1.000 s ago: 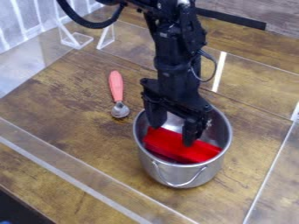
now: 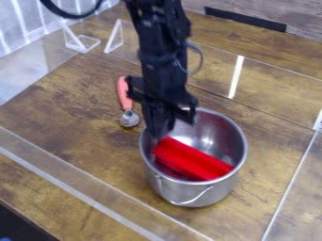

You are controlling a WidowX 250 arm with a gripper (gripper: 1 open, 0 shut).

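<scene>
A metal pot (image 2: 193, 196) stands at the lower right with a red cylindrical object (image 2: 191, 158) lying inside it. My black gripper (image 2: 164, 117) is over the pot's back-left part, its lower end at the red object's upper-left end. The gripper is blurred, and its fingertips are hard to make out. A tool with a red handle (image 2: 124, 92) and a metal head lies on the wooden table just left of the gripper.
The wooden table (image 2: 63, 141) is clear at the left and front left. A white rack-like object (image 2: 78, 42) sits at the back left. The table behind and right of the pot is clear.
My gripper has shifted slightly left and is now more blurred. The pot has moved a little left, and more of the red object shows.
</scene>
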